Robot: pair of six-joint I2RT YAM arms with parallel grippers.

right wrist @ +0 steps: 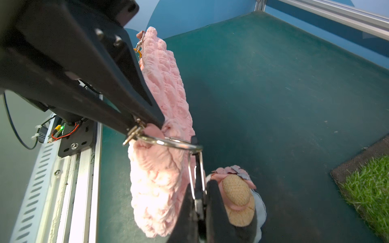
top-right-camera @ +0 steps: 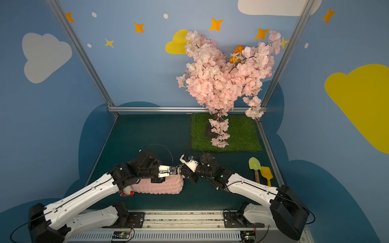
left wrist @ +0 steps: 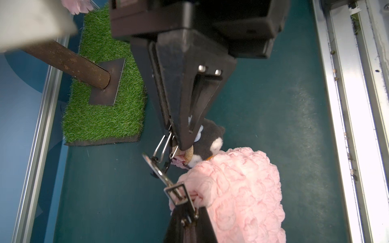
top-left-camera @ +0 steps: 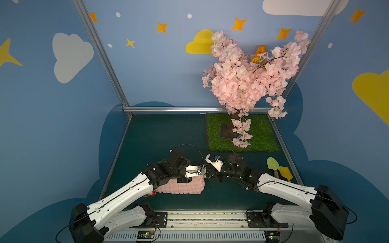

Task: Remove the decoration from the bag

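Note:
The pink puffy bag [top-left-camera: 178, 187] lies on the dark floor under my left arm. A metal clasp [right wrist: 170, 142] at its end has a plush decoration with a straw hat [right wrist: 237, 190] beside it, partly hidden by fingers in the right wrist view. My left gripper is shut on the bag's metal ring at that end. My right gripper meets it there, its fingers shut at the clasp; whether anything thin is between them is unclear.
A blossom tree [top-left-camera: 239, 81] stands on artificial grass [top-left-camera: 263, 137] at the back right. Two toy shovels [top-right-camera: 254, 164] lie at the right edge. The floor at the back left is clear.

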